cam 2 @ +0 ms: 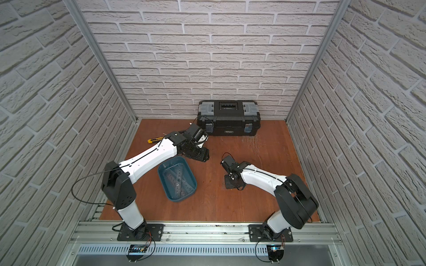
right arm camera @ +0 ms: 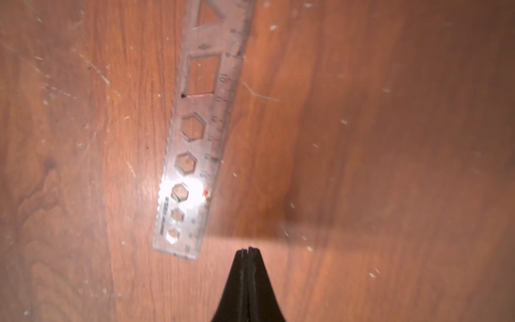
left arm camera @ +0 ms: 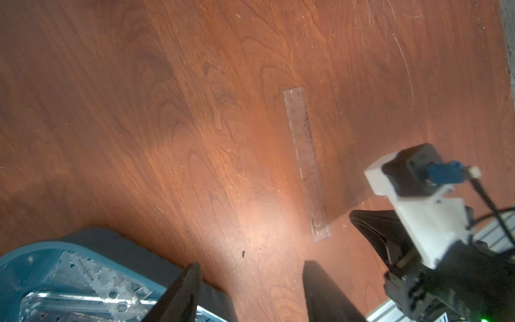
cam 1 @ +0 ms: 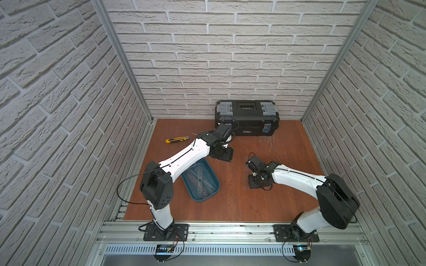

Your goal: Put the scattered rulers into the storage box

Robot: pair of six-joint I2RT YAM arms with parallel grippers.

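A clear ruler [left arm camera: 305, 161] lies flat on the table in the left wrist view, between my two grippers. My left gripper hovers over the table beyond the box, its fingers apart and nothing between them. In the right wrist view, a clear ruler with shaped cut-outs [right arm camera: 195, 128] lies left of and ahead of my right gripper. That gripper is shut, with nothing visible between its tips. Whether both wrist views show the same ruler, I cannot tell. The blue storage box [cam 1: 216, 182] holds several clear rulers [cam 2: 178, 181].
Against the back wall stands a black toolbox [cam 1: 246, 118]. A yellow cutter [cam 1: 177, 139] lies at the back left, partly near my left arm. A clear ruler lies on the table [cam 1: 233, 204] between the box and my right gripper.
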